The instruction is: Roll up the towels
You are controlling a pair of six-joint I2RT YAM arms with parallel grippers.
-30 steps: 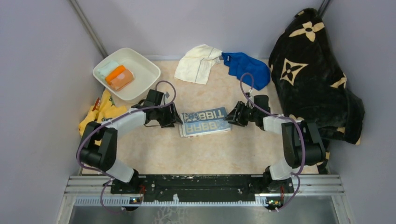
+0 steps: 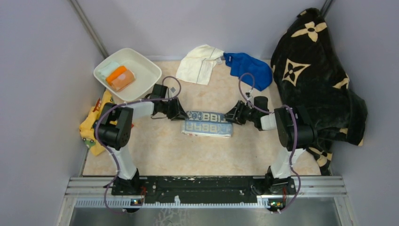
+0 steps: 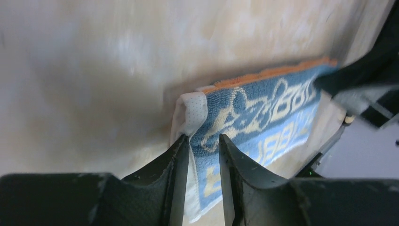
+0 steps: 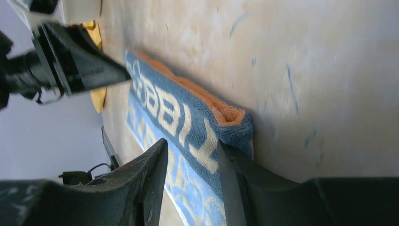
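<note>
A folded blue towel with pale lettering (image 2: 207, 126) lies mid-table, its long side running left to right. My left gripper (image 2: 184, 116) is at the towel's left end, near the far fold. In the left wrist view, the white-edged corner shows beyond the parted fingertips (image 3: 224, 140). At the opposite end, my right gripper (image 2: 229, 118) also has a gap between its fingers. The towel's orange-edged corner (image 4: 228, 115) appears just past them in the right wrist view. Neither wrist view shows cloth clearly pinched.
A white bin (image 2: 149, 77) holding rolled towels stands at the back left. Behind the work area lie a white cloth (image 2: 197, 66) and a blue cloth (image 2: 249, 68). Yellow fabric (image 2: 91, 127) is at the left, a large black blanket (image 2: 313, 80) at the right. The front table is clear.
My left gripper has moved right and slightly away from the front, up to the towel's end. My right gripper has shifted slightly left. The towel's far edge now looks straighter, less slanted.
</note>
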